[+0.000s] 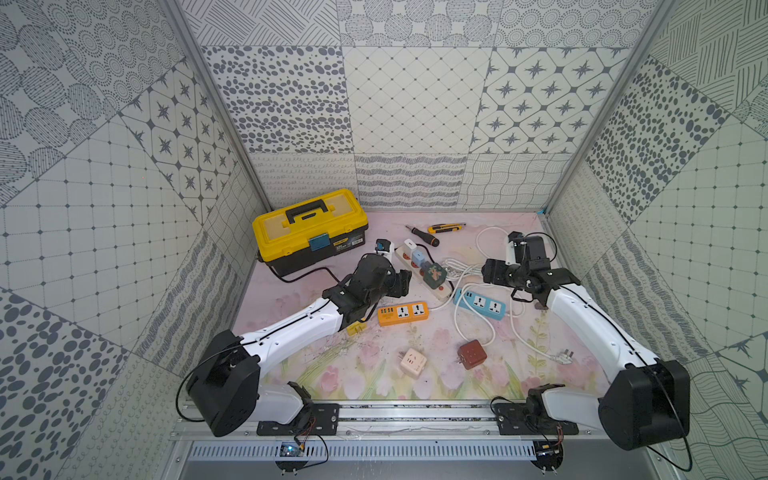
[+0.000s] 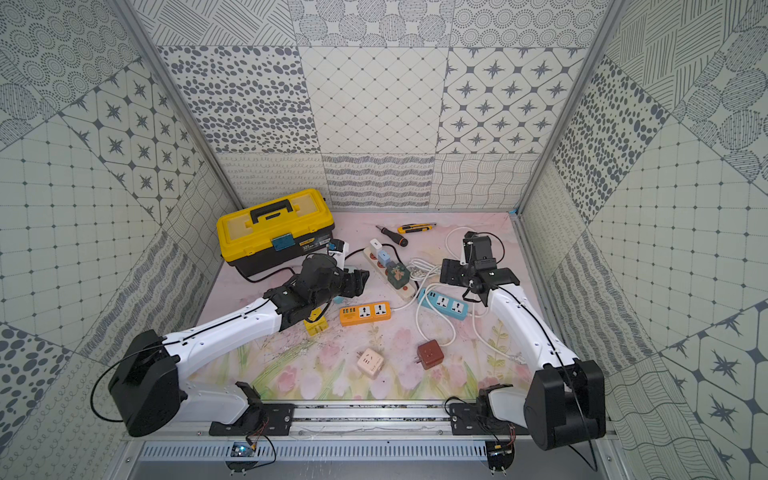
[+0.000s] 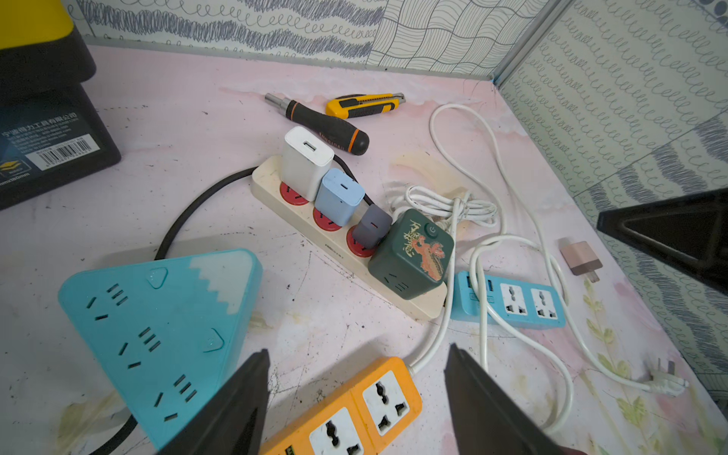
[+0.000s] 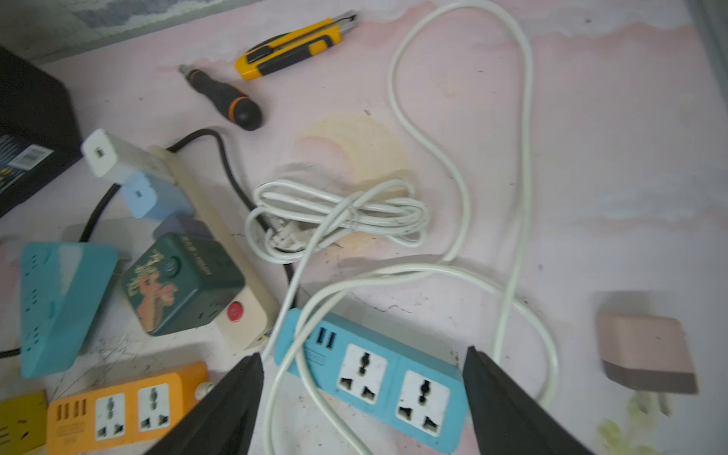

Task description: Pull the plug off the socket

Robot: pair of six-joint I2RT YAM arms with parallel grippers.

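Note:
The long beige socket strip carries a white plug, a light blue plug, a small grey plug and a dark green cube plug, all seated in a row. Left of the strip, my left gripper stands with its fingers apart, nothing between them, over the table near the orange power strip. Above the blue power strip hovers my right gripper, fingers also apart and empty. On the right lies a pale pink adapter with its prongs showing.
White cable loops over the blue strip. A teal adapter lies left of the strip, a screwdriver and yellow cutter behind it. A brown adapter and cream adapter sit in front; the yellow toolbox stands back left.

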